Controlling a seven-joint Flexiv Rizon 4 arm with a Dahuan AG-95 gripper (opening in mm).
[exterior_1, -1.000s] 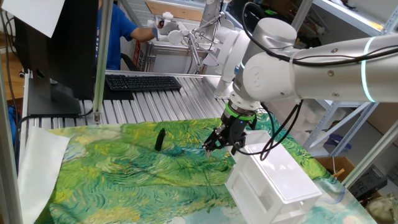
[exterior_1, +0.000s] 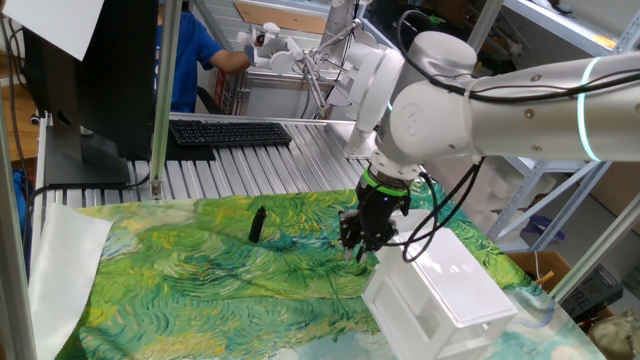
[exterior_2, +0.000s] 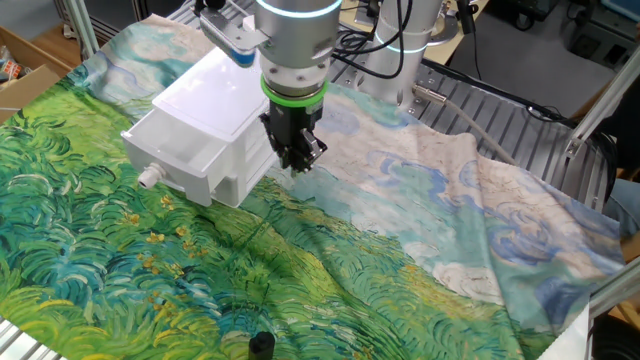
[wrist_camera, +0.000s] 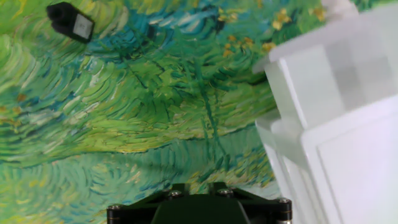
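Observation:
In the first exterior view, my black gripper (exterior_1: 355, 254) points down above the cloth, just beside the white drawer unit (exterior_1: 455, 270). The second exterior view shows it (exterior_2: 301, 166) close by the unit's side, with the drawer (exterior_2: 172, 160) pulled partly out and its pale round knob (exterior_2: 151, 176) facing outward. A small black bottle-like object (exterior_1: 258, 225) stands upright on the cloth, well apart from the gripper; the wrist view has that object (wrist_camera: 70, 22) at upper left. No object shows held by the gripper, and the gap between its fingertips is unclear.
A green and blue painted cloth (exterior_1: 200, 290) covers the table, largely free around the black object. The drawer unit (wrist_camera: 360, 165) fills the right of the wrist view. Behind the cloth lie a keyboard (exterior_1: 230, 133) and a monitor (exterior_1: 85, 90).
Over the last second, my gripper has swung from a tilt toward the left to pointing more nearly straight down, its tips shifting slightly right. The drawer unit and black object have stayed still.

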